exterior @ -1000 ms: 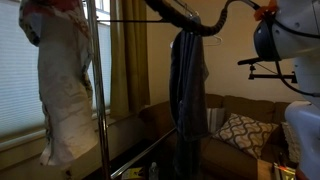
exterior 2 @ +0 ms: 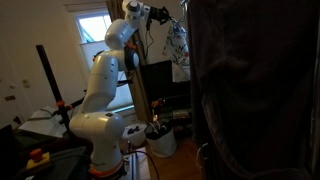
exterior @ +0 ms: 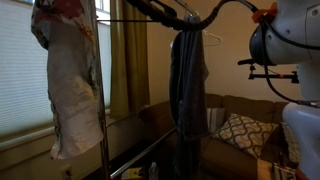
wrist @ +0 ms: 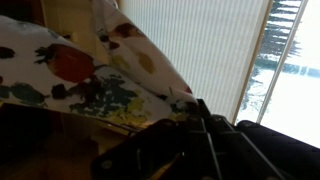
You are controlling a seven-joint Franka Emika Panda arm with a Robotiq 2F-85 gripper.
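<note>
A white cloth with a floral print (wrist: pixel 110 85) stretches across the wrist view, and one end runs to the tips of my gripper. The fingers are shut with the thin cloth edge at their tips. In exterior view 1 the cloth (exterior: pixel 75 105) hangs at the left, before the window; its top is cut off by the frame. Exterior view 2 shows my arm raised high, the gripper (exterior 2: pixel 163 14) at the top and the cloth (exterior 2: pixel 178 48) hanging beneath it, dim and small.
A metal rack pole (exterior: pixel 102 130) stands beside the cloth. Dark clothing (exterior: pixel 187 90) hangs from a white hanger (exterior: pixel 211 39) to its right. Behind is a brown couch with a patterned pillow (exterior: pixel 243 132). Dark fabric (exterior 2: pixel 255 80) blocks much of exterior view 2.
The hanging cloth's lower end has swung rightward a little. The hanging dark clothing stays about where it was.
</note>
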